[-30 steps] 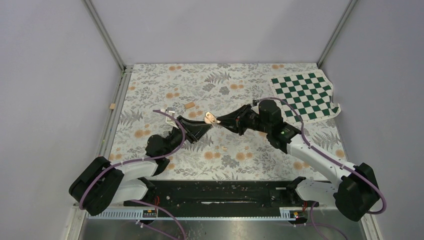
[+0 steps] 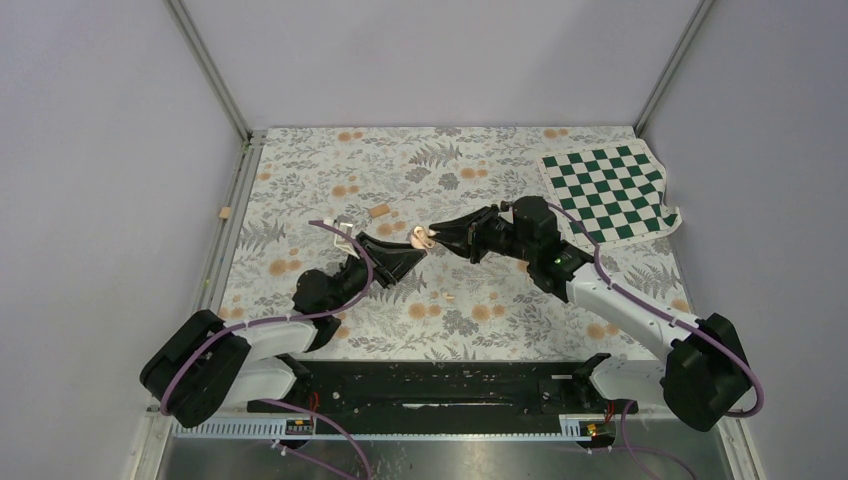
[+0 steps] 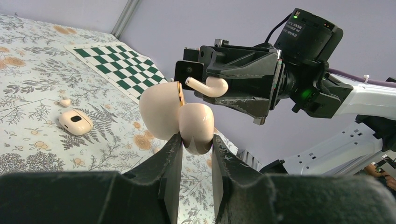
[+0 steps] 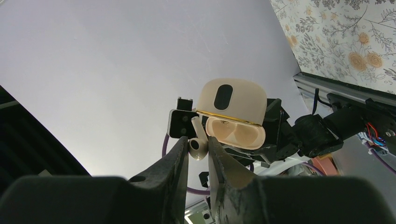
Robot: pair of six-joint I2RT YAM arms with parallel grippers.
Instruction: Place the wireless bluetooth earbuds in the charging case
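Note:
Over the table's middle my left gripper holds the cream charging case, shut on it; its lid (image 4: 245, 98) is open, showing empty-looking wells (image 4: 233, 131) in the right wrist view. My right gripper is shut on a white earbud (image 4: 198, 144), whose stem points toward the case's opening, just in front of the wells. In the left wrist view the earbud (image 3: 215, 86) sits above the case's edge; whether they touch I cannot tell.
A small cream piece (image 3: 65, 102) and a rounded cream object with a dark oval (image 3: 75, 123) lie on the floral table. A green checkerboard (image 2: 605, 190) lies at the back right. Walls border the table (image 2: 300, 160).
My right arm has shifted slightly up in the top view, toward the back, with the earbud at the case. The left arm is nearly still.

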